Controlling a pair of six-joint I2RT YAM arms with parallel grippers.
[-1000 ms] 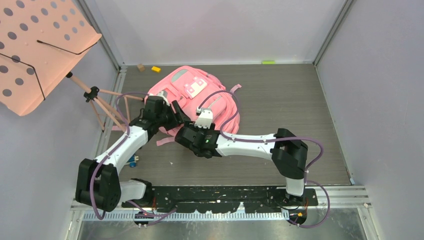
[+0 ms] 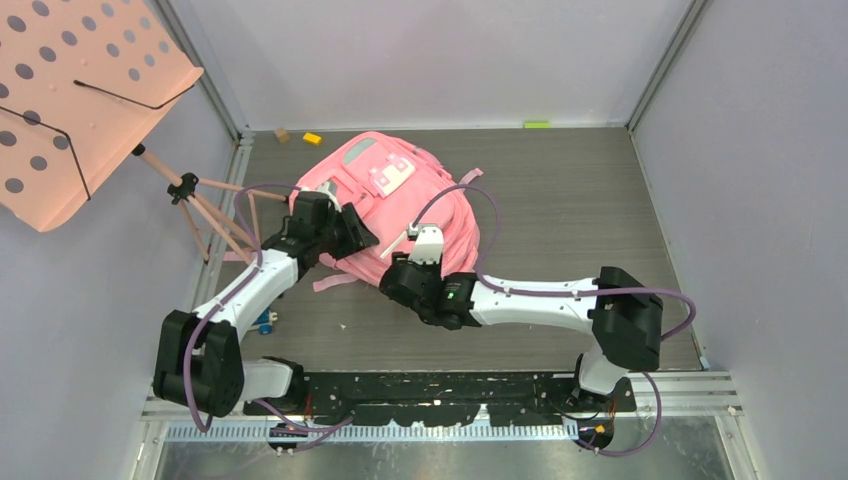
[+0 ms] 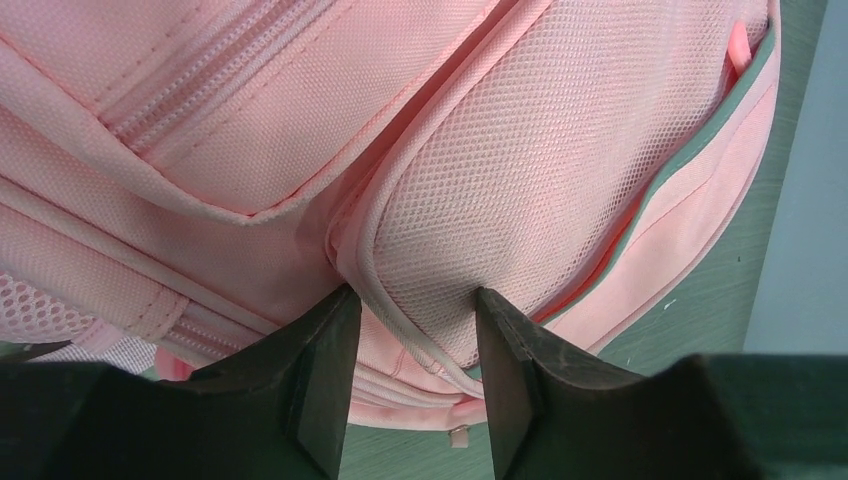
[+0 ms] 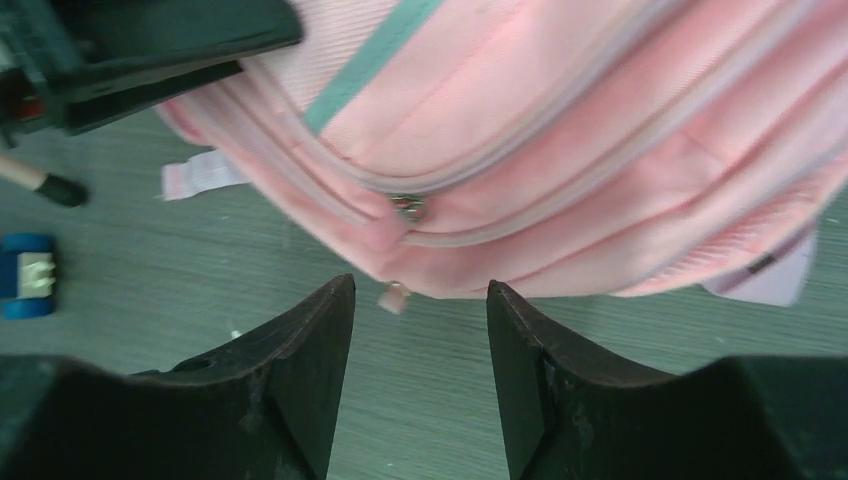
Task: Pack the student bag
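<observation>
The pink backpack (image 2: 372, 190) lies in the middle of the floor, a white-faced patch on its top. My left gripper is on the bag's lower left part, its two fingers part open across a piped edge of a mesh panel (image 3: 530, 150); whether it grips cannot be told. My right gripper is part open at the bag's front lower edge, over bare floor, with nothing seen between its fingers. The left gripper also shows at the top left of the right wrist view.
A pink perforated board (image 2: 80, 100) on a stand occupies the left. A small blue object (image 4: 28, 276) lies left of the bag. A wooden block (image 2: 282, 135) and yellow piece (image 2: 312, 138) sit behind it. The floor (image 2: 580, 200) to the right is clear.
The right arm has moved right and toward the front, its elbow swinging outward. The left arm stays almost in place, and the backpack looks unchanged.
</observation>
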